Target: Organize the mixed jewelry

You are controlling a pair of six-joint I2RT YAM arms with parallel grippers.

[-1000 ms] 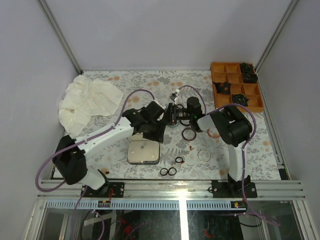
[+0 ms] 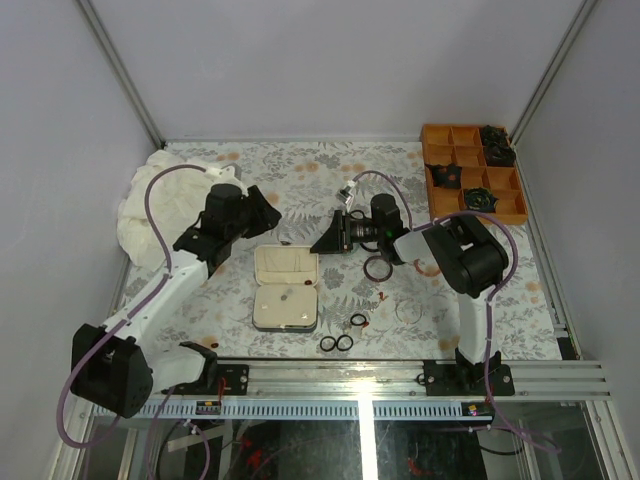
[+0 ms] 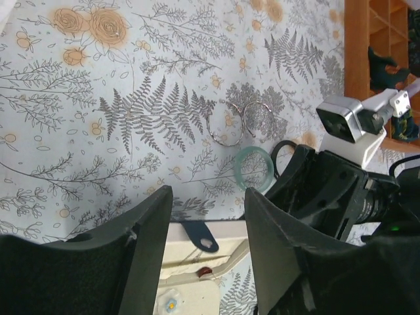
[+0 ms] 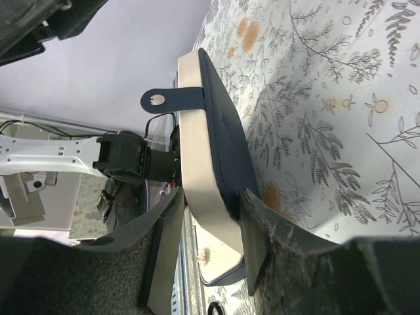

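An open cream jewelry box (image 2: 287,304) with a dark outer cover lies at the table's middle front; its raised lid (image 4: 193,138) has a dark snap strap. My right gripper (image 2: 325,243) is at the lid's right edge, fingers either side of it in the right wrist view. My left gripper (image 2: 265,212) stands open above and left of the box, nothing between its fingers. Bracelets and rings lie around: a dark bangle (image 2: 379,278), a pale green bangle (image 3: 238,169), silver pieces (image 3: 218,136) and small dark rings (image 2: 328,346).
An orange compartment tray (image 2: 443,135) with dark items sits at back right. A white crumpled cloth (image 2: 150,215) lies at back left. The table between cloth and tray, behind the box, is mostly clear.
My left gripper has moved from over the box to the left and back, uncovering the box. The right gripper has shifted slightly left along the lid's edge.
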